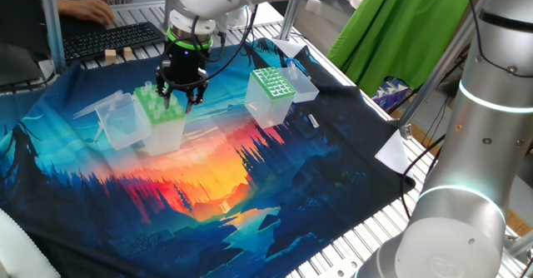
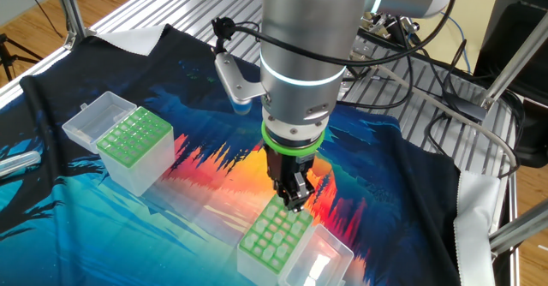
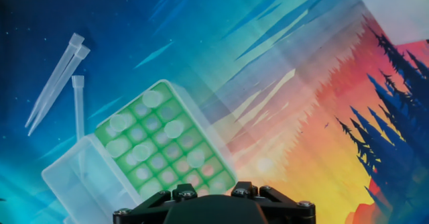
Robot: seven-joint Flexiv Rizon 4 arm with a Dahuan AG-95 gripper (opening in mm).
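Note:
A tip rack with a green top [image 1: 166, 135] stands open on the cloth, several clear pipette tips [image 1: 149, 88] sticking up from it. Its lid [image 1: 123, 120] hangs open to one side. Over this rack's edge is my gripper [image 1: 178, 106], its fingers apart and nothing seen between them. In the wrist view the rack's green grid [image 3: 157, 137] lies just beyond the gripper, with several round tip tops showing. A second rack [image 1: 271, 103], also with its lid open, stands apart; its grid shows no raised tips.
Loose pipette tips [image 3: 57, 83] lie on the cloth beside the first rack's lid. A small pale piece [image 1: 313, 121] rests near the second rack. Wooden blocks [image 1: 110, 56] and a keyboard [image 1: 112, 40] are at the back left. The cloth's front is clear.

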